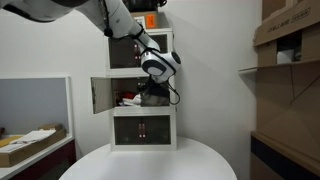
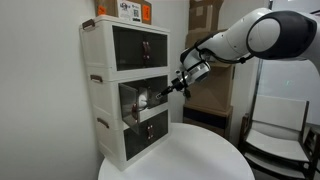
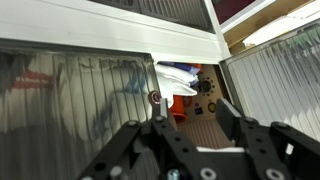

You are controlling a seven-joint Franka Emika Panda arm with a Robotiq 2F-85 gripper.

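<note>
A white cabinet [image 1: 143,76] with dark ribbed doors stands at the back of the round white table. On its middle level, one door [image 1: 102,94] is swung outward, and white and red items [image 1: 130,99] show inside. My gripper [image 2: 181,84] is in front of this level, near the other door. In the wrist view the gripper has a gap between its fingers, with nothing seen held there. A closed-looking ribbed door [image 3: 75,95] with a small round knob [image 3: 155,97] lies beyond it, and the swung-out door [image 3: 283,78] is on the right.
Orange-and-brown boxes [image 2: 125,9] sit on top of the cabinet. The table [image 1: 150,165] is bare in front. Large cardboard boxes [image 1: 290,85] stand at the right, and an open box [image 1: 30,146] rests on a side desk.
</note>
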